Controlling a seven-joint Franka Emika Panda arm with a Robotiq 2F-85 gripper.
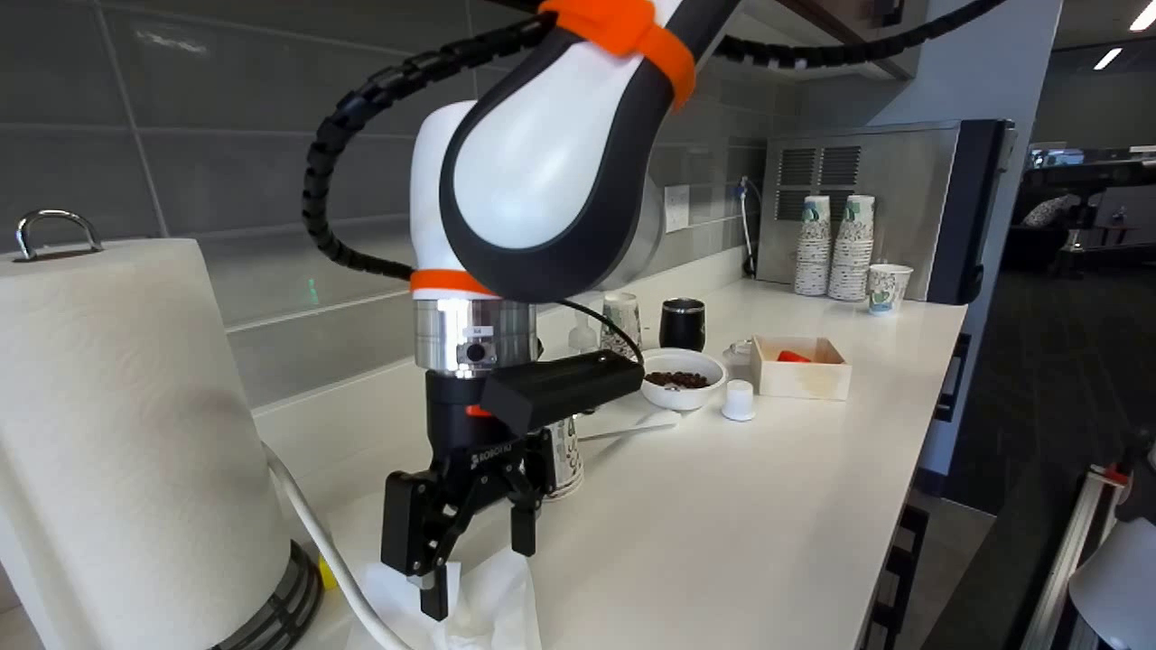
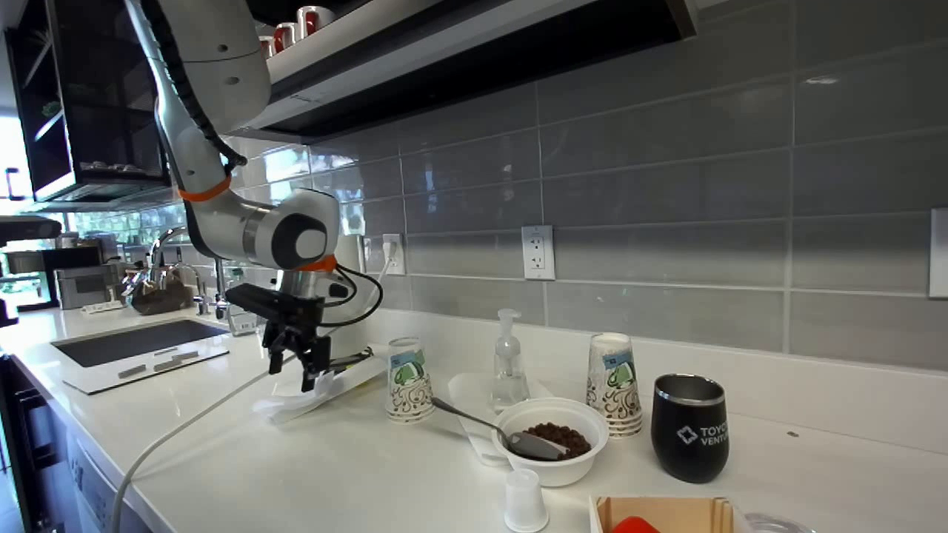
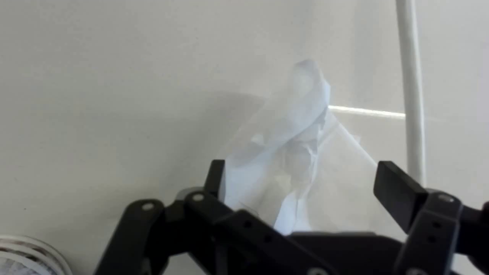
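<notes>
A crumpled white paper towel [image 3: 293, 151] lies on the counter, its peaked fold between and just beyond my fingers in the wrist view. My gripper is open around it from above, with nothing clamped. In exterior view 1 the gripper [image 1: 482, 563] hangs low over the towel [image 1: 498, 601], fingers pointing down. The same pose shows in exterior view 2, where the gripper [image 2: 290, 377] hovers over the towel [image 2: 298, 400] near the wall. Whether a finger touches the towel I cannot tell.
A white cable [image 3: 412, 91] runs close beside the right finger. An upturned cup stack [image 2: 409, 382] stands near the towel, and a paper towel roll [image 1: 130, 433] on the other side. Farther off are a bowl [image 2: 582, 466] with a spoon and a black tumbler [image 2: 689, 426]. The front counter is clear.
</notes>
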